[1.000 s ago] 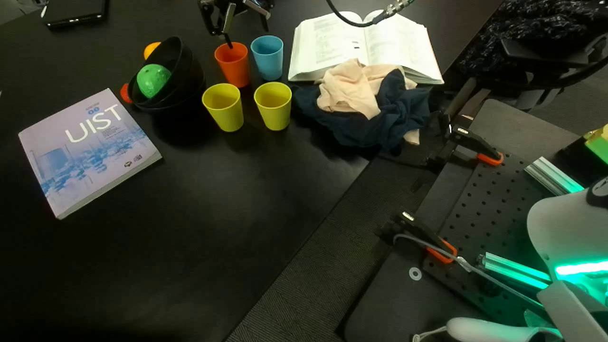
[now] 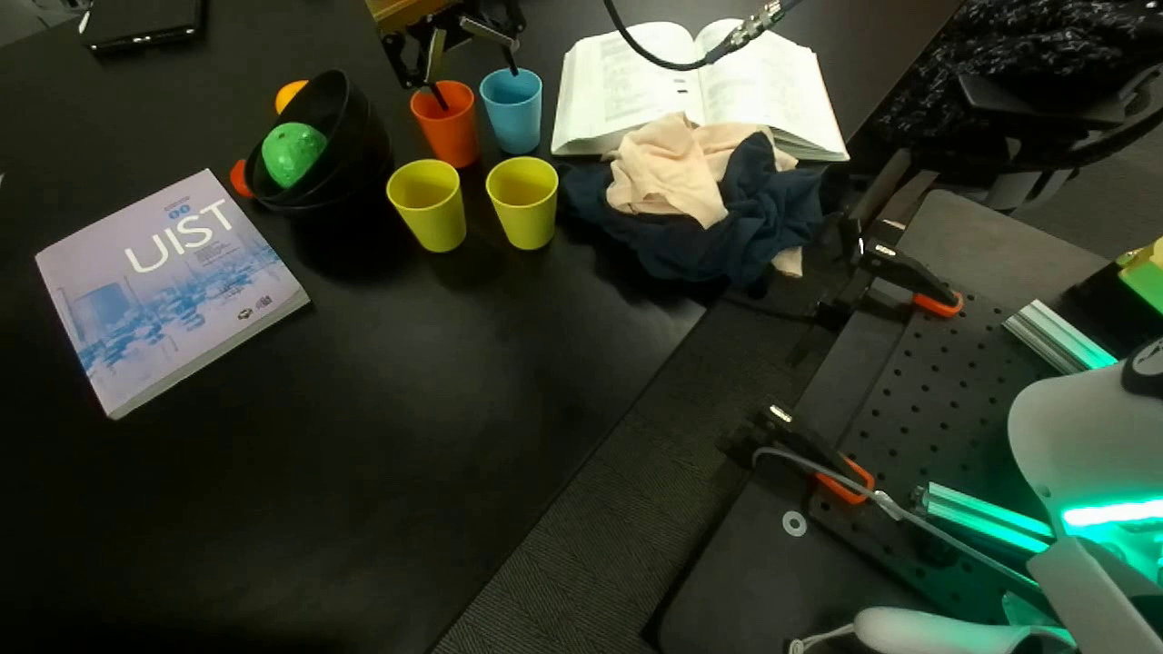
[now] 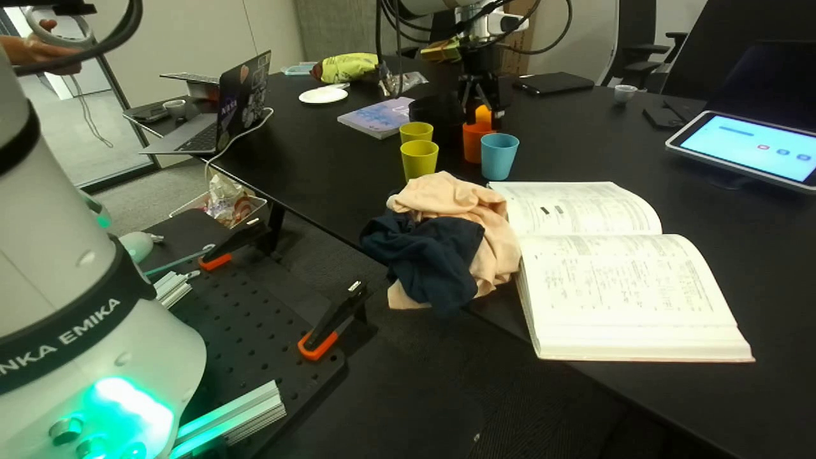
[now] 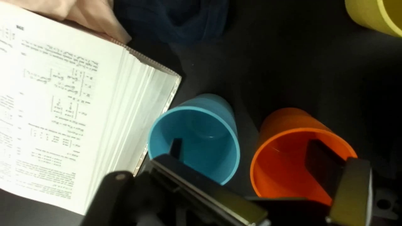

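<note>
My gripper is open above two cups, its fingers wide apart. In the wrist view one fingertip overlaps the opening of the blue cup (image 4: 213, 107), the other that of the orange cup (image 4: 288, 118). From exterior view 1, a finger appears to dip into the orange cup (image 2: 449, 131), while the other reaches the far rim of the blue cup (image 2: 514, 118); how deep either goes I cannot tell. Both cups stand upright side by side. Two yellow cups, one on the left (image 2: 432, 218) and one on the right (image 2: 525, 213), stand on the nearer side.
Left of the cups are black bowls (image 2: 354, 136), tilted, with a green ball (image 2: 292, 153). An open book (image 2: 627, 82) lies close by the blue cup, beside crumpled cloths (image 2: 670, 174). A UIST book (image 2: 174, 289) lies at left. The table's front area (image 2: 360, 458) is clear.
My gripper has come lower, toward the orange and blue cups. The cups, bowls, books and cloths have stayed in place.
</note>
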